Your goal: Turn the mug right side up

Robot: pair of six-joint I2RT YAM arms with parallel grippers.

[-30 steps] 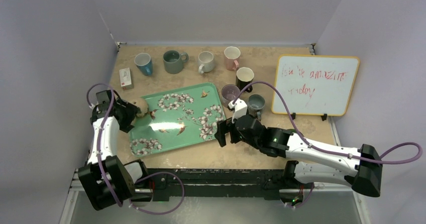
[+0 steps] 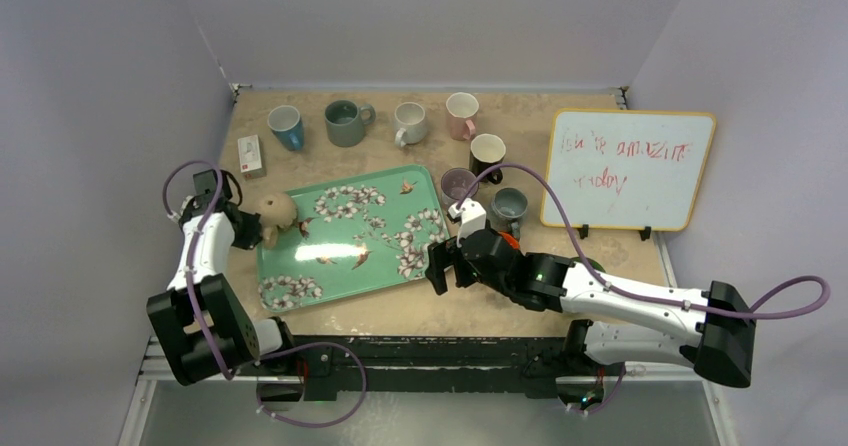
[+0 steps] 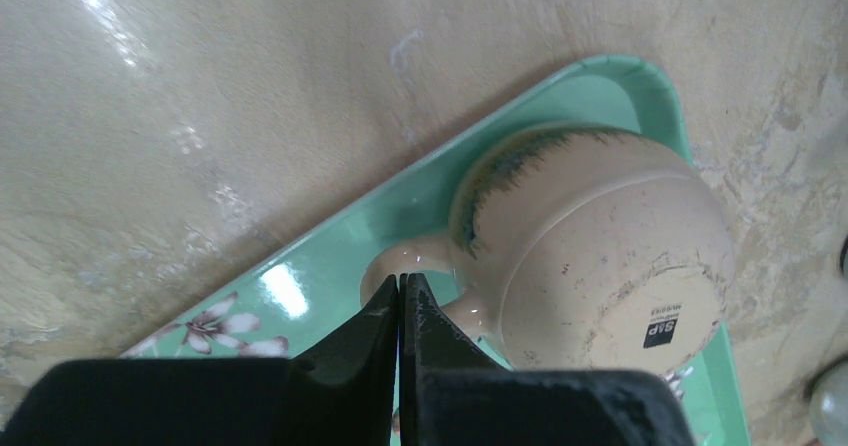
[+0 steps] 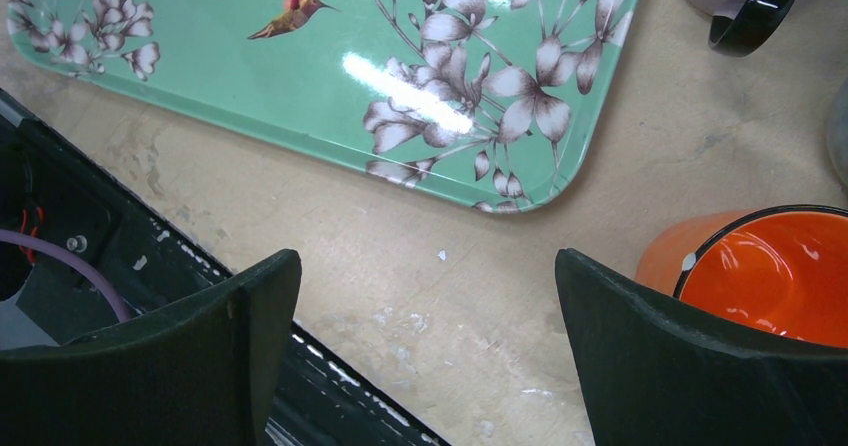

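The beige mug (image 3: 600, 256) rests upside down in the left corner of the green tray (image 2: 350, 281), its base facing up. In the left wrist view its looped handle (image 3: 395, 258) points toward my left gripper. That gripper is shut with its fingertips together and nothing between them; the handle lies outside the fingers, and I cannot tell whether they touch it. From above, the left gripper (image 2: 258, 232) is at the mug's left side. My right gripper stands open and empty over bare table, off the tray's right front corner.
An orange mug (image 4: 780, 276) sits close by the right gripper's finger. More mugs, such as the blue one (image 2: 286, 126) and the black one (image 2: 487, 152), line the back and right. A small white box (image 2: 251, 156) stands behind the tray; a whiteboard (image 2: 630, 166) is at right.
My left gripper has gone from open to shut and moved leftward off the mug. Its fingers missed the beige mug's handle as they closed and came together on nothing. The mug stays upside down. The right arm shifted only slightly.
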